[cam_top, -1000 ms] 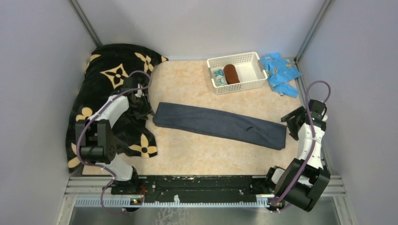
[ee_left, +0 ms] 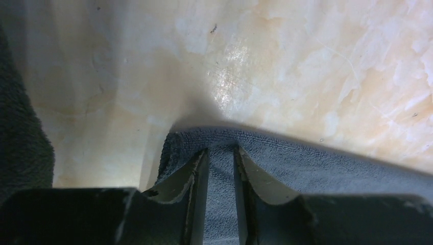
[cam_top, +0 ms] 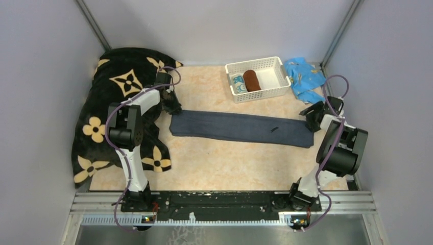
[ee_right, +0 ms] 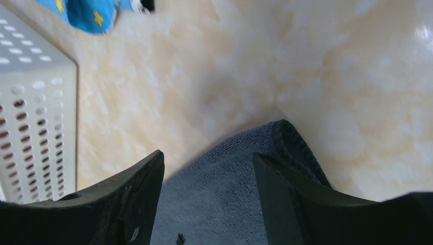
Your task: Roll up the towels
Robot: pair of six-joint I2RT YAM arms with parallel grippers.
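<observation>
A long folded dark grey towel (cam_top: 240,127) lies flat across the table, with a small dark mark near its right part. My left gripper is at the towel's far left corner, its narrow-gapped fingertips on the upper edge; whether cloth is pinched is unclear. My right gripper stands open over the towel's far right corner, whose doubled edge shows between and beside the fingers.
A white perforated basket (cam_top: 273,76) holding rolled items stands at the back, beside a crumpled blue cloth (cam_top: 304,81). A black flowered blanket (cam_top: 94,130) covers the left side. The front middle of the table is clear.
Both arms have moved toward the back onto the towel's end corners. The towel's right end has shifted toward the back, so the towel lies straighter.
</observation>
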